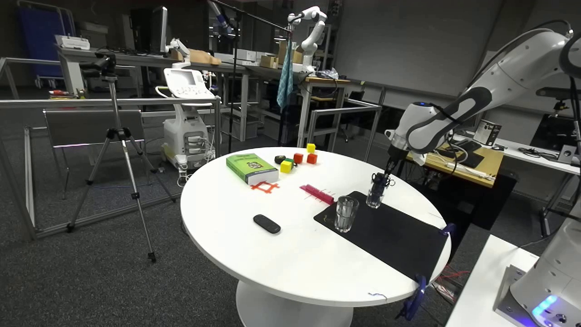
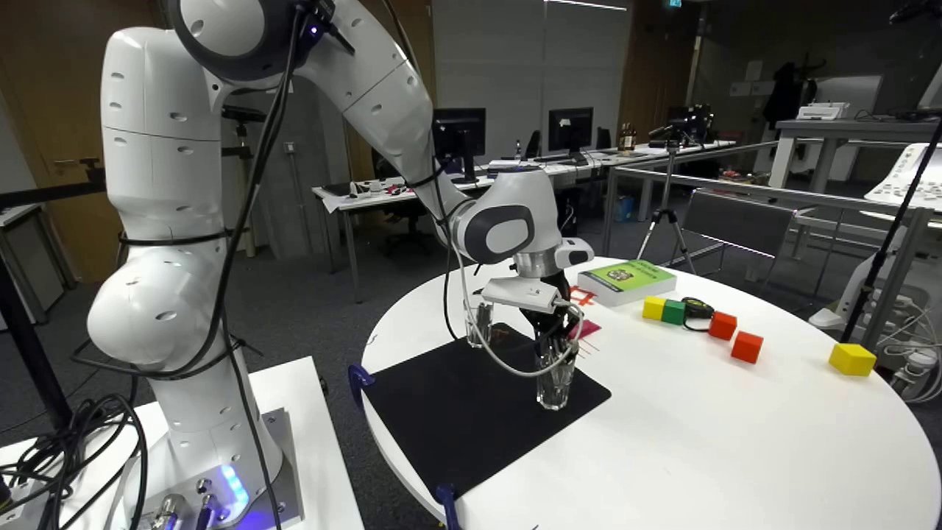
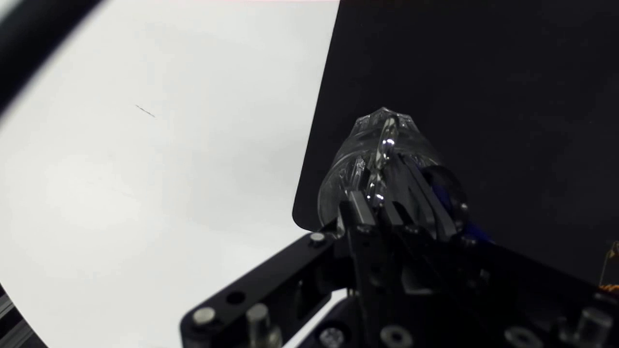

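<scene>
My gripper (image 1: 378, 188) points down at the far side of the black mat (image 2: 459, 415), shut on a thin shiny item in a clear drinking glass (image 2: 554, 385). From the wrist, the dark fingers (image 3: 362, 209) reach to the glass (image 3: 337, 188) at its near rim; the glass looks roughly upright. Its base touches the mat. A second clear glass (image 1: 346, 213) stands upright on the mat, apart from the first one. In exterior view 2 this other glass (image 2: 479, 325) is partly behind the arm's cable.
A green book (image 1: 252, 168), red, yellow and green cubes (image 2: 722, 325), a dark red piece (image 1: 317, 194) and a black remote-like object (image 1: 267, 223) lie elsewhere on the round white table. Blue clamps (image 1: 416, 299) hold the mat at the edge. Much white tabletop is clear.
</scene>
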